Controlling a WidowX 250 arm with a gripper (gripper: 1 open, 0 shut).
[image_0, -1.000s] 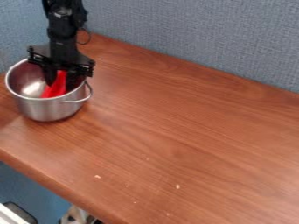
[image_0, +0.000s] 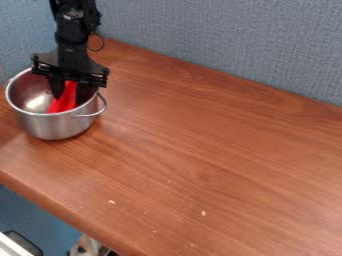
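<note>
A steel pot (image_0: 51, 122) with a wire handle stands at the left end of the wooden table. Inside it is a red object (image_0: 63, 98), partly hidden by the black gripper (image_0: 70, 85), which reaches down from above into the pot's back part. The fingertips are hard to see; the gripper appears shut on the red object at its upper end.
The wooden table (image_0: 221, 160) is clear to the right and front of the pot. A grey-blue padded wall (image_0: 241, 40) runs along the back. At the lower left the table edge drops to a blue floor with some equipment.
The gripper, still over the pot with the red object beneath it, has shifted very slightly; otherwise little differs.
</note>
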